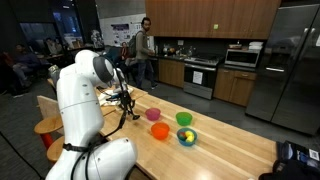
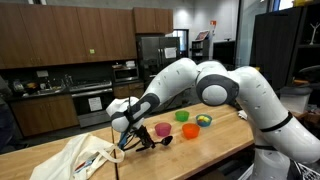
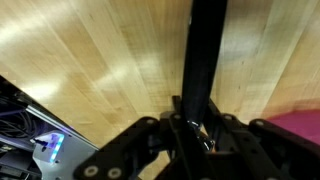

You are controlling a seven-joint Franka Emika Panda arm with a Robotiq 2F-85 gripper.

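In the wrist view my gripper is shut on a long black utensil (image 3: 203,55), whose slim handle runs from between the fingers up to the top edge. Exterior view 2 shows the utensil's dark rounded end (image 2: 167,138) to the right of the gripper (image 2: 143,145), close over the wooden table. From exterior view 1, the gripper (image 1: 128,108) hangs by the near left part of the table, left of the bowls. Its fingertips are too small there to make out.
A pink bowl (image 1: 152,114), an orange bowl (image 1: 160,130), a green bowl (image 1: 184,118) and a blue bowl (image 1: 186,136) with yellow things inside stand on the table. White cloth (image 2: 85,157) lies at the left in exterior view 2. The table just right of the bowls is clear in exterior view 1.
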